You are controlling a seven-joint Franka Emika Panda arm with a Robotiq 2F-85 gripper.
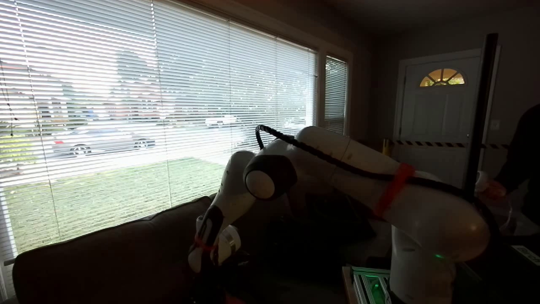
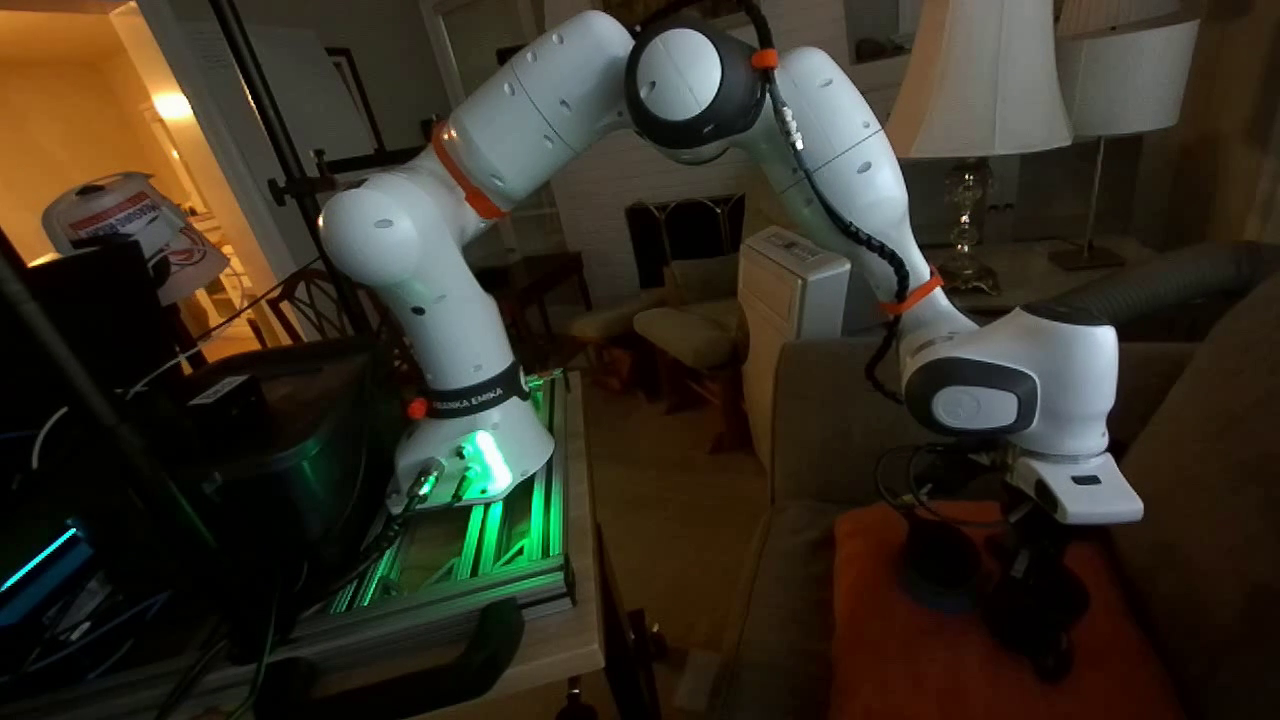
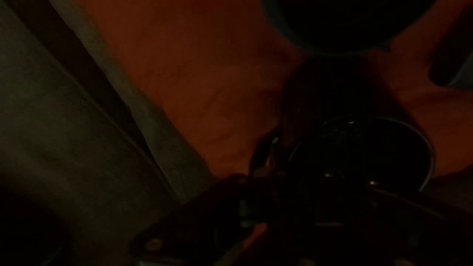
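Observation:
A dark, glossy cup (image 3: 368, 150) shows in the wrist view, its thin round rim catching a little light and what looks like a handle (image 3: 260, 153) on its left. At the bottom of that view my gripper is shut on the cup; the exact contact is lost in shadow. In exterior view 2 the gripper (image 2: 1038, 588) points down over an orange cloth (image 2: 888, 648), and cup and fingers merge into one dark shape. The gripper is too dark to make out in exterior view 1.
A dark round vessel (image 3: 350, 26) with a bluish rim lies close by on the orange cloth. Another dark object (image 3: 456, 66) enters at the right edge. The couch back (image 2: 1236, 480) rises beside the hand. Bare cloth lies left of the cup in the wrist view.

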